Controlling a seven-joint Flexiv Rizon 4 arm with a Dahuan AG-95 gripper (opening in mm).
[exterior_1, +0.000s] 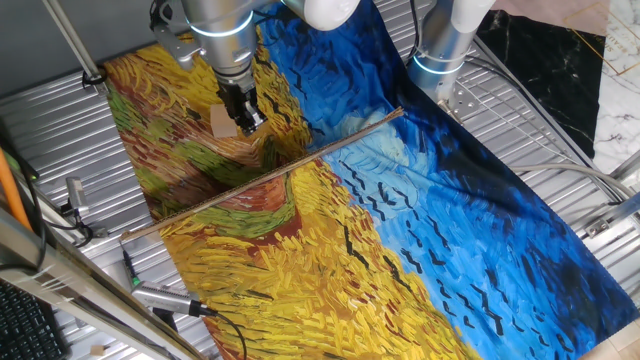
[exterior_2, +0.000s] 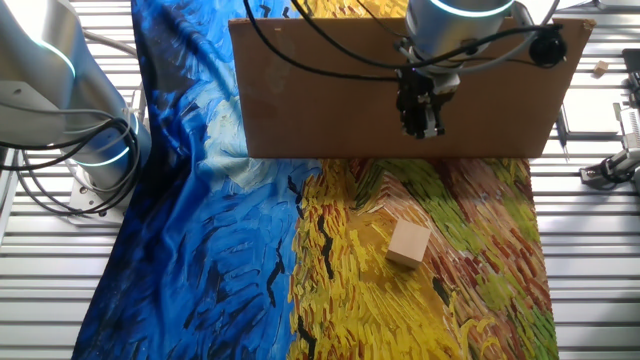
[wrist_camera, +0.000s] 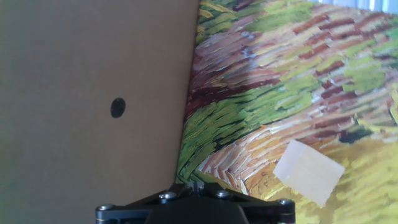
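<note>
A pale wooden cube (exterior_2: 408, 244) rests on the painted cloth (exterior_2: 260, 260), clear of my gripper (exterior_2: 427, 132). In the wrist view the same cube (wrist_camera: 309, 173) lies at the lower right, beyond the fingertips and off to one side. My gripper appears shut at the bottom edge there, its fingers drawn together with nothing visible between them. From exterior view 1, the gripper (exterior_1: 250, 126) hangs above the cloth, just right of the cube (exterior_1: 223, 121), which it partly overlaps in that view.
An upright brown board (exterior_2: 340, 100) spans the cloth close to my gripper; a dark round spot marks its face in the wrist view. Cables (exterior_2: 330, 62) loop across the arm. My arm's base (exterior_1: 437, 75) stands on the slatted table. Open cloth surrounds the cube.
</note>
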